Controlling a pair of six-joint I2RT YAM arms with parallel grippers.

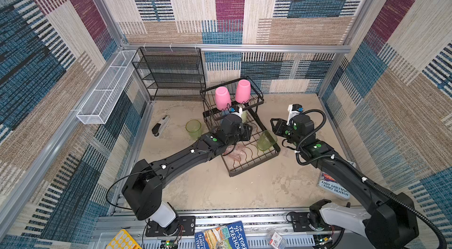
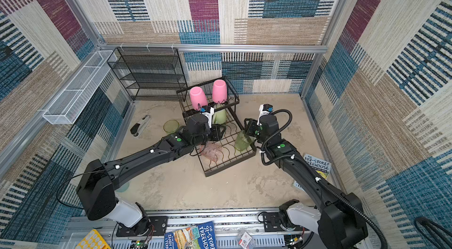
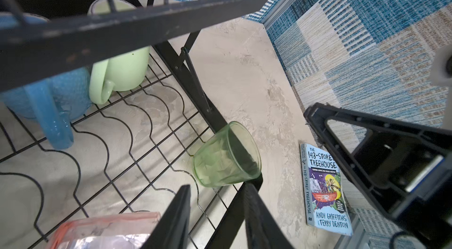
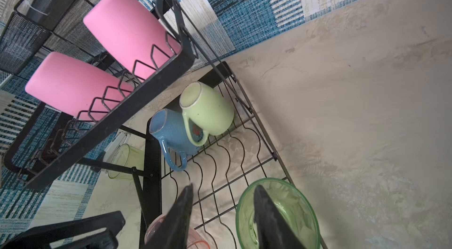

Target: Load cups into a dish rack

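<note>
My left gripper hangs over the dish rack (image 1: 254, 166), open, nothing between its fingers. A clear green cup (image 3: 223, 157) lies tilted at the rack's right edge, beyond those fingertips. My right gripper is open at the rack's right side; one finger overlaps the green cup's rim in the right wrist view, and I cannot tell if they touch. A clear pink cup (image 1: 236, 153) sits in the lower rack. Behind it stand a blue mug (image 4: 173, 131) and a pale green mug (image 4: 209, 110). Two pink cups (image 1: 222, 98) (image 1: 243, 91) rest upside down on the upper tier.
Another clear green cup (image 1: 193, 128) stands on the table left of the rack, near a box cutter (image 1: 161, 125). A black wire shelf (image 1: 171, 74) is at the back left. A book (image 3: 324, 187) lies at the right. The table's front middle is clear.
</note>
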